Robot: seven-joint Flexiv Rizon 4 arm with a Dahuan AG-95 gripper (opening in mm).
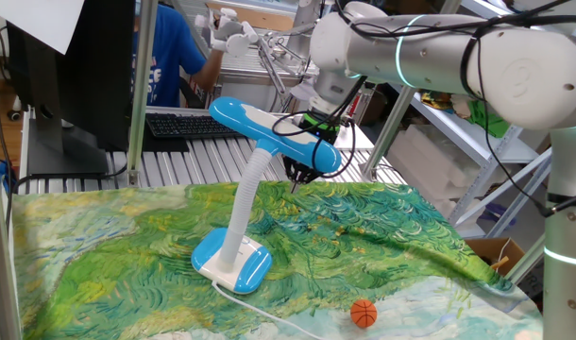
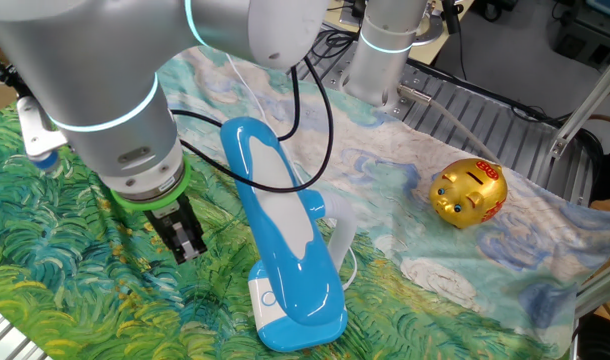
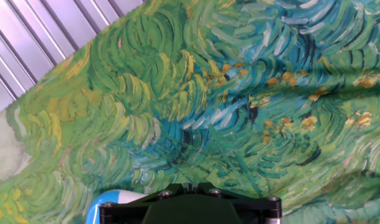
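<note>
A blue and white desk lamp stands upright on the painted cloth, its long head tilted over a bendable white neck. In exterior view 2 my gripper hangs above the cloth, to the left of the lamp head, apart from it. The black fingers look shut, and nothing shows between them. From the wrist, the gripper points at bare cloth, with a blue and white bit of the lamp beside it at the bottom edge.
An orange toy basketball lies near the front of the cloth. A golden piggy bank sits across the lamp from my gripper. The lamp's white cord runs over the cloth. Black cables loop from my arm across the lamp head.
</note>
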